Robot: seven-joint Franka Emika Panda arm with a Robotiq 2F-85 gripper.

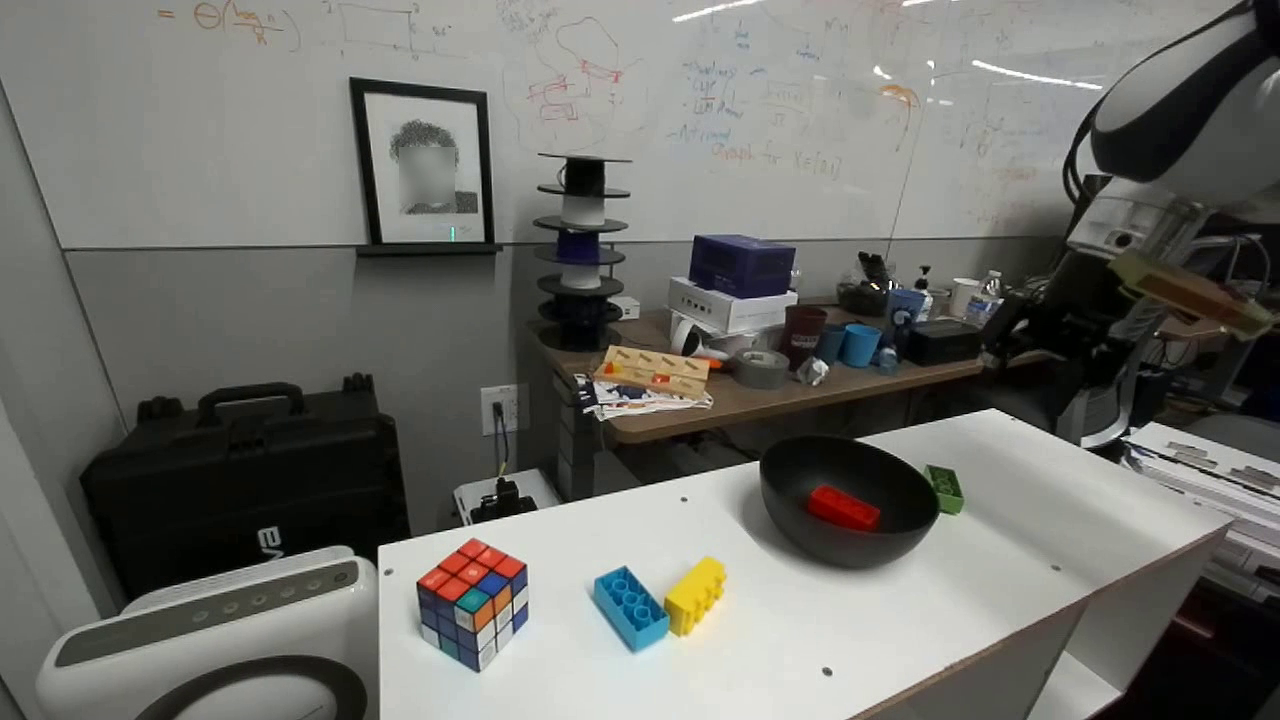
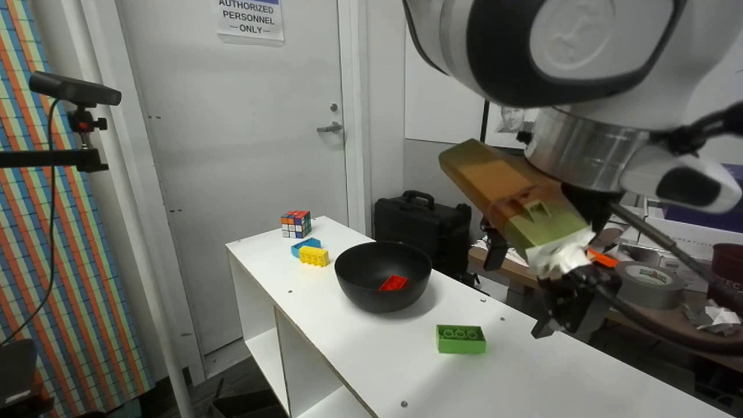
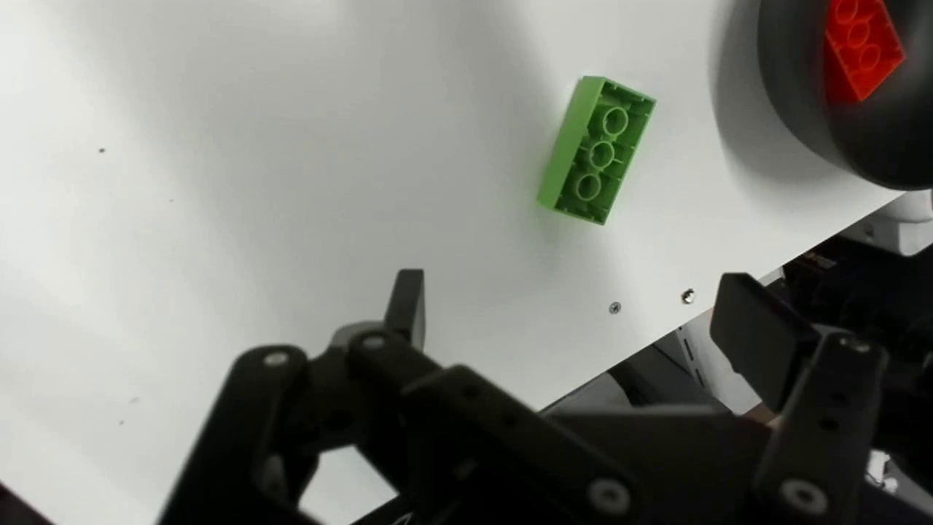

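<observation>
A red brick (image 1: 843, 508) lies inside the black bowl (image 1: 792, 480). On the white tabletop beside the bowl rests a green brick (image 3: 597, 150), its hollow side up. Farther along the table, a blue brick (image 1: 631, 608) and a yellow brick (image 1: 696, 595) lie close together, with a Rubik's cube (image 1: 474, 602) past them. In the wrist view my gripper is open, its fingers wide apart and nothing between them. It hangs above the table, off to one side of the green brick and clear of it.
The white tabletop (image 2: 557, 376) ends at a long edge near the green brick. Behind it stands a cluttered brown desk (image 1: 672, 420) with boxes, cups and a tape roll. White surface around the green brick is free.
</observation>
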